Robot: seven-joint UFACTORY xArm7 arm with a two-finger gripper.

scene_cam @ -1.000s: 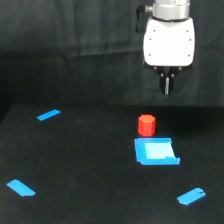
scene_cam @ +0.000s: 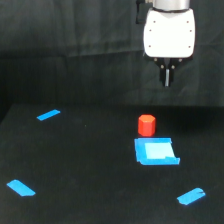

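Observation:
A red block with a faceted outline [scene_cam: 147, 125] stands on the dark table. Just in front of it lies a blue-edged patch [scene_cam: 143, 152] with a pale centre; a narrow dark gap shows between the two. High above the table, a little to the right of the block, hangs my gripper [scene_cam: 167, 78] under the white arm end. Its dark fingers are too small against the black backdrop to tell how far apart they are. Nothing held can be made out there.
Blue tape strips lie at the back left [scene_cam: 48, 115], front left [scene_cam: 20, 188] and front right [scene_cam: 190, 196]. Dark, bare tabletop fills the middle and left. A black curtain [scene_cam: 70, 60] hangs behind.
The arm end and gripper have risen slightly. The red block, the blue-edged patch and the tape strips are where they were.

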